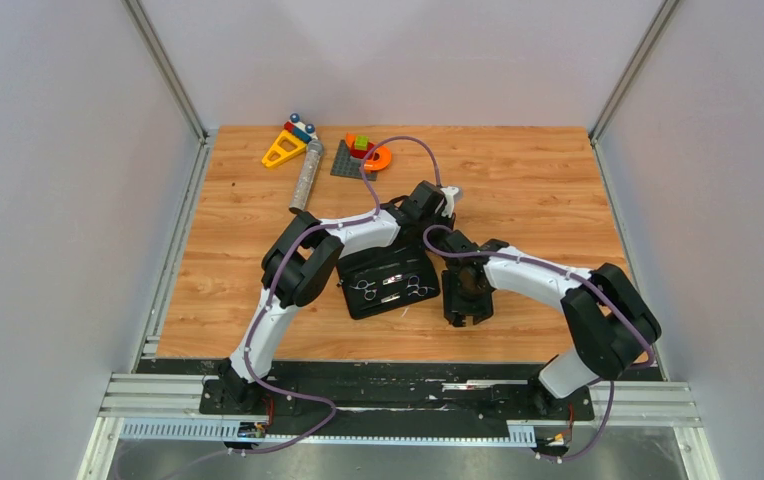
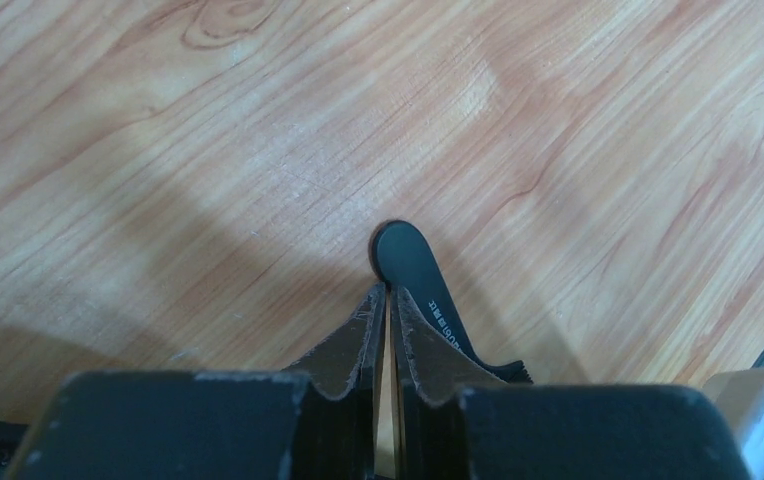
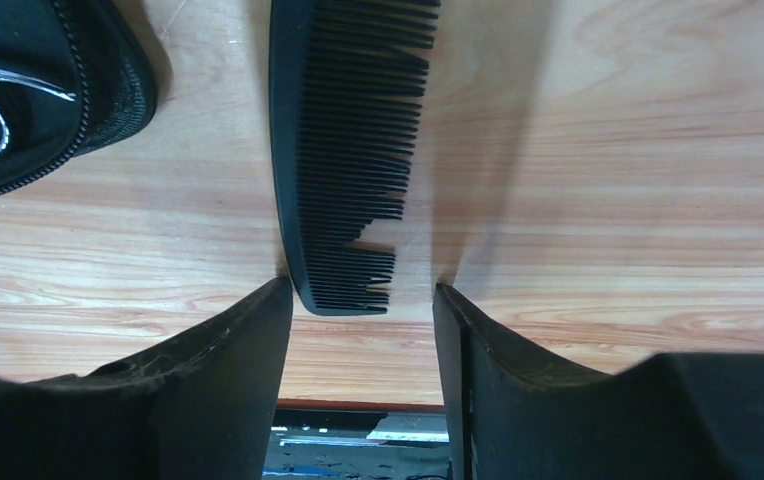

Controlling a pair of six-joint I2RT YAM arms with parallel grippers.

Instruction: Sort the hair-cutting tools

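Note:
An open black tool case [image 1: 383, 290] with scissors and other tools lies mid-table; its corner shows in the right wrist view [image 3: 108, 100]. My left gripper is shut at the edge of the comb's black handle with white lettering [image 2: 418, 270], not holding it. A black comb [image 3: 333, 160] lies flat on the table right of the case. My right gripper is part open around the comb's lower end, a finger to each side, not closed on it.
Toy pieces [image 1: 288, 150], a grey baseplate [image 1: 346, 160] with bricks and a silver tube [image 1: 308, 175] sit at the back left. The back right of the table [image 1: 528, 180] is clear.

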